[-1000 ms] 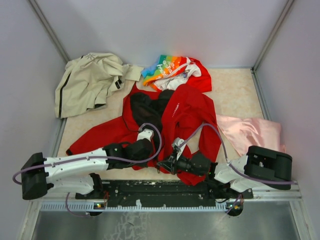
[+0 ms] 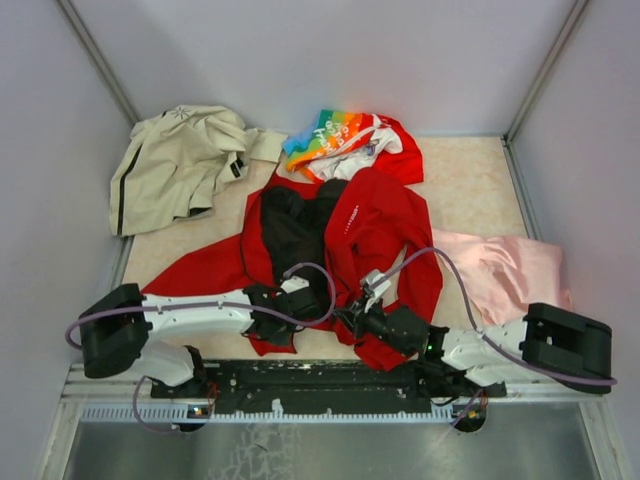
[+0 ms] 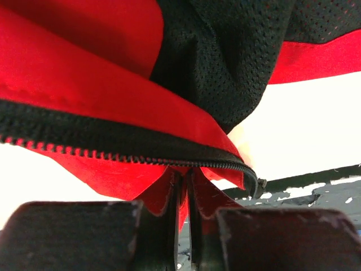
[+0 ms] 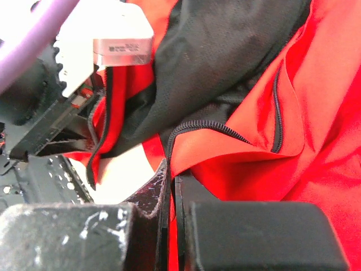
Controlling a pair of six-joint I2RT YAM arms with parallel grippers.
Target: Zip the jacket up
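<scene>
The red jacket (image 2: 380, 230) with its black mesh lining (image 2: 295, 230) lies open on the table. My left gripper is at the lower left edge of the opening; its fingertips are close together on red fabric under a curving zipper tape (image 3: 113, 141), and I cannot tell whether they grip it. My right gripper is shut on the other zipper tape (image 4: 203, 127), which arches up from between its fingers. A second short zipper stretch (image 4: 277, 113) shows in the red fabric to the right.
A beige garment (image 2: 175, 170) lies at back left, a rainbow and red cloth (image 2: 340, 145) at the back, a pink cloth (image 2: 505, 265) at right. Bare table (image 2: 470, 180) shows at back right. The dark front rail runs just below both grippers.
My left gripper has moved down toward the front edge, and my right gripper has shifted right and toward the back with the red fabric.
</scene>
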